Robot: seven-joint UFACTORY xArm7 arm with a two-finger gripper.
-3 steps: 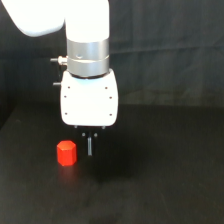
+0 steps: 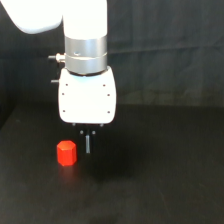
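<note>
A small red block (image 2: pixel 66 153) with a faceted outline rests on the black tabletop, left of the picture's middle. My gripper (image 2: pixel 88 144) points down from the white arm, its thin dark fingers just to the right of the block in the picture. No contact between them can be made out. The fingers are small and dark against the black surface, so how far apart they stand is unclear. Nothing shows held at their tips.
Bare black tabletop (image 2: pixel 160 170) spreads to the right and in front. Behind it hangs a dark curtain (image 2: pixel 165 50). No other objects stand on the table.
The gripper has shifted slightly to the left and a touch higher in the picture. The red block has stayed in place.
</note>
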